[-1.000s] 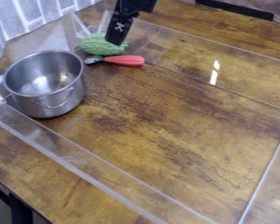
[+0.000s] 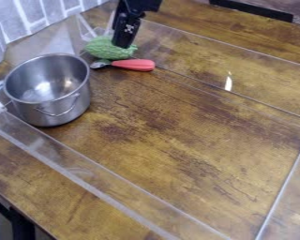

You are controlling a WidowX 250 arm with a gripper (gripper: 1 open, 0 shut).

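Observation:
My black gripper (image 2: 125,37) hangs at the top of the camera view, over a green bumpy vegetable (image 2: 108,51); whether its fingers touch it or are apart is hard to tell. A red-handled utensil (image 2: 130,65) with a short metal end lies just in front of the vegetable. A steel pot (image 2: 49,97) stands on the left.
A clear low-walled tray edge (image 2: 102,175) runs around the wooden table (image 2: 190,141). The middle and right are open. A white cloth or curtain (image 2: 22,19) is at the back left.
The gripper has shifted slightly over the last second near the vegetable. The pot, vegetable and utensil look unmoved.

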